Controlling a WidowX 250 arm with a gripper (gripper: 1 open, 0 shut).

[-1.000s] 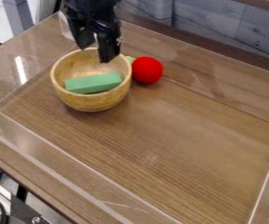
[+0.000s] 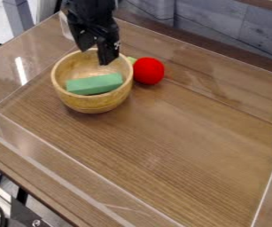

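Note:
My gripper hangs at the top centre, open, above the back of a yellow-tan bowl. A green block lies inside the bowl, toward its front, below the gripper. Nothing shows between the fingers.
A red ball sits just right of the bowl, with a small pale green item partly hidden beside it. The wooden table is clear at the front and right. A pale wall or ledge runs along the upper right.
The gripper has shifted slightly. The green block, the bowl and the red ball look about the same.

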